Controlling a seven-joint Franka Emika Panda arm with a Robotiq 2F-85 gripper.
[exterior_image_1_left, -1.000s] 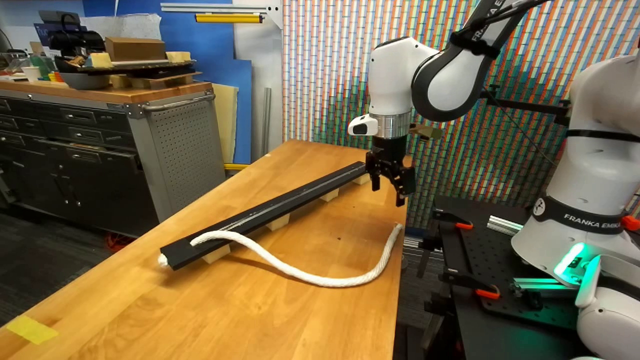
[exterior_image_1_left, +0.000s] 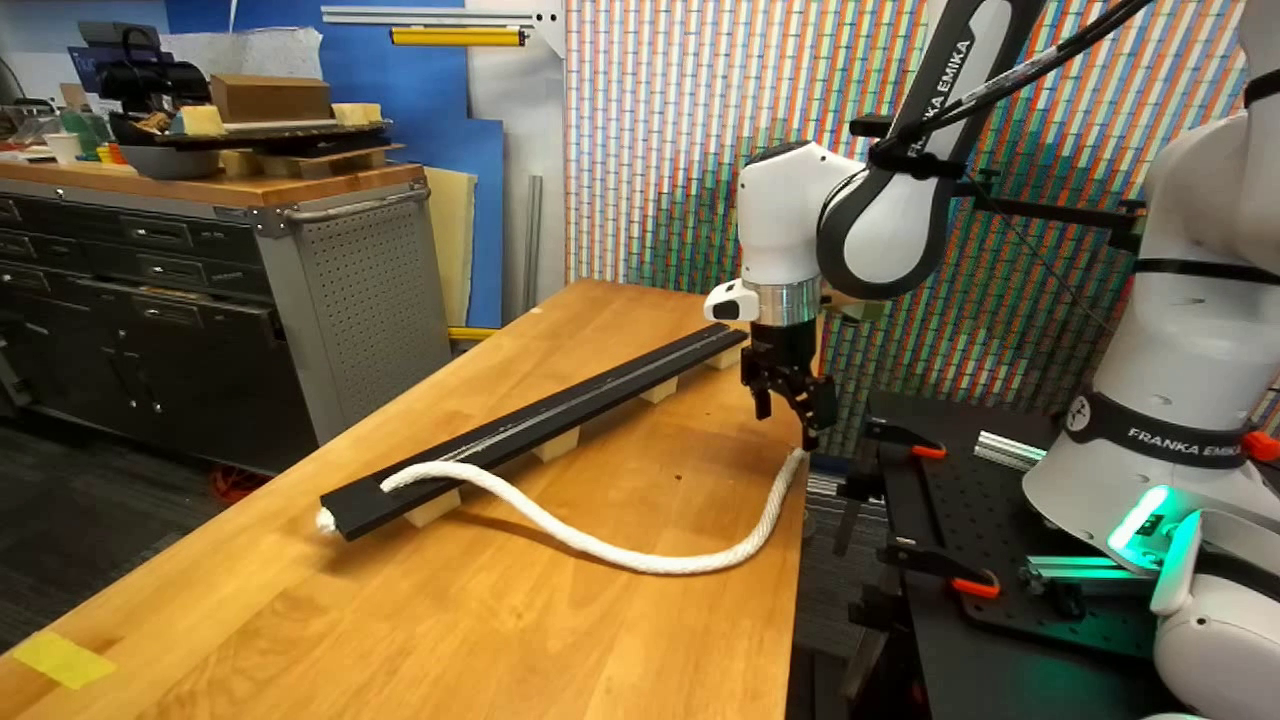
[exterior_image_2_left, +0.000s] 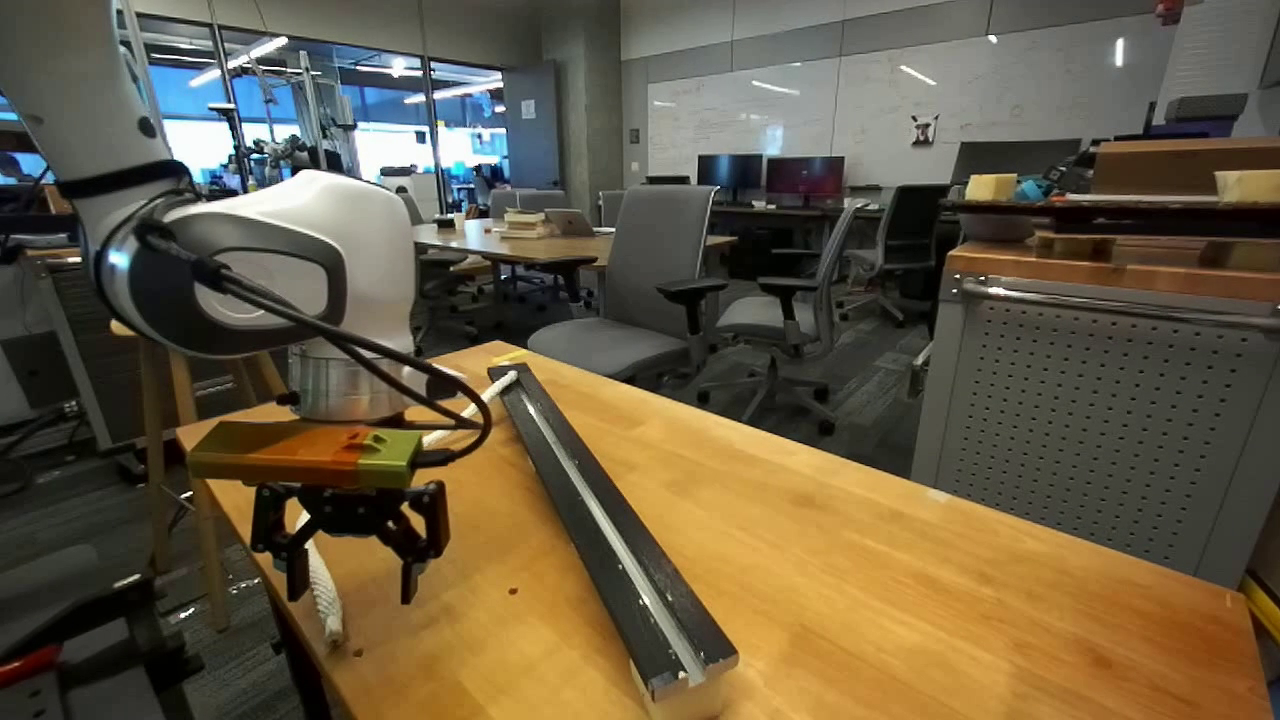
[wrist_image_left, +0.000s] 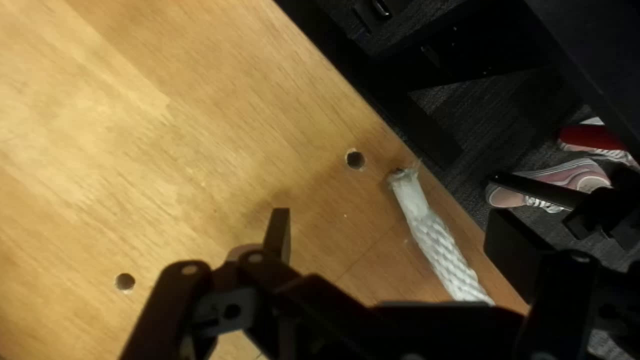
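A white braided rope (exterior_image_1_left: 624, 557) curves across the wooden table, its far-left end lying over the near end of a long black grooved bar (exterior_image_1_left: 540, 422). The rope's free end (wrist_image_left: 414, 198) rests close to the table's edge and shows between my fingers in the wrist view, nearer the right one. Above that end hangs my gripper (exterior_image_1_left: 786, 426), open, pointing down, with nothing held. In the second exterior view the gripper (exterior_image_2_left: 350, 588) stands over the table's edge, with part of the rope (exterior_image_2_left: 324, 594) behind and below its left finger.
Small wooden blocks (exterior_image_1_left: 558, 446) prop up the black bar. The table's edge (wrist_image_left: 384, 123) drops off right beside the rope end. Another table with clamps (exterior_image_1_left: 948, 574) stands beyond it. Bare tabletop (exterior_image_1_left: 480, 636) lies at the front.
My gripper has come down toward the table near the rope's free end, shifting very slightly right in the first exterior view. Rope and bar have stayed where they were.
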